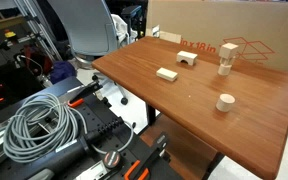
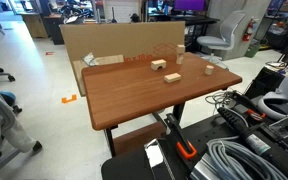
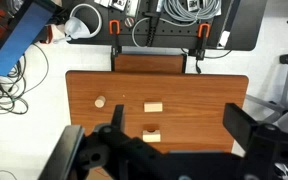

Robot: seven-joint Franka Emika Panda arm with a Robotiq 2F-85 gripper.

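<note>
Pale wooden blocks stand on the brown table [image 1: 134, 62]. A small rectangular block [image 1: 167, 74] lies near the middle, with a notched block [image 1: 187, 57] farther back. To the right, a short cylinder [image 1: 225, 102] is upright near the edge, and a small stack of blocks [image 1: 226, 60] rises behind it. From above, the wrist view shows the two middle blocks [image 3: 153, 107] [image 3: 151, 135] and the cylinder [image 3: 100, 101]; the stack cannot be made out there. My gripper is open high over the table, its dark fingers wide apart. Neither exterior view shows it.
A cardboard panel [image 2: 124, 42] borders the table's back. Coiled cable [image 1: 39, 128] and dark equipment with orange clamps [image 3: 114, 28] occupy the opposite side. The table's left part in exterior view 2 is bare.
</note>
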